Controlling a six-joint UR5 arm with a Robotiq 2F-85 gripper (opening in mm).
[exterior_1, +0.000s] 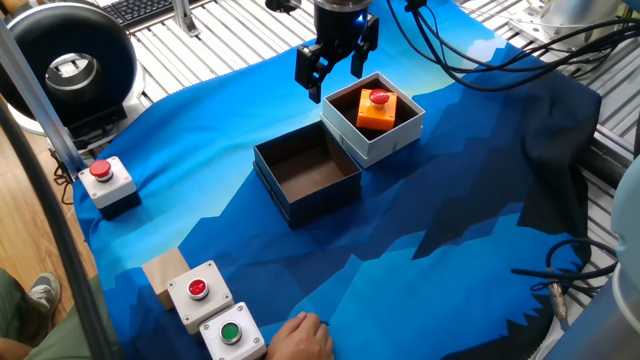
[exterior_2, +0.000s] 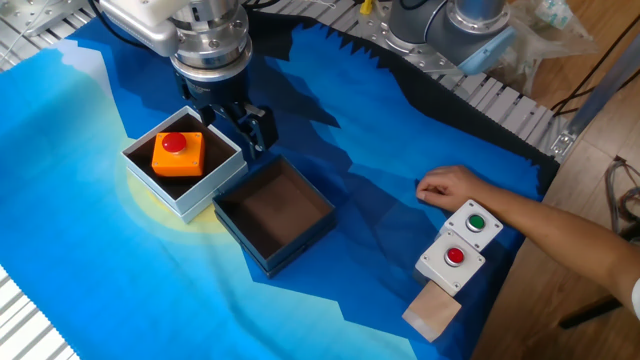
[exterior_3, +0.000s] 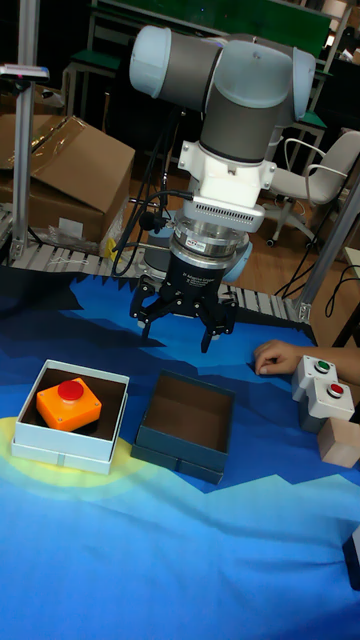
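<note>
My gripper (exterior_3: 177, 335) hangs above the cloth, its two fingers spread well apart and nothing between them. An orange box with a red push button (exterior_1: 377, 110) rests inside the light grey open box (exterior_1: 373, 153). Right beside it stands the dark open box (exterior_3: 182, 461), which is empty. In exterior view 1 my gripper appears behind the two boxes and above them. From exterior view 2, the arm's end covers part of the far side of the grey box, and one finger of the gripper is partly hidden.
A person's hand (exterior_2: 449, 185) lies on the cloth next to two white button boxes, one green-buttoned (exterior_2: 475, 223) and one red-buttoned (exterior_2: 454, 258), and a wooden block (exterior_2: 432, 311). Another red-button box (exterior_1: 105, 180) sits at the left edge. Cables (exterior_1: 520, 70) hang near the arm.
</note>
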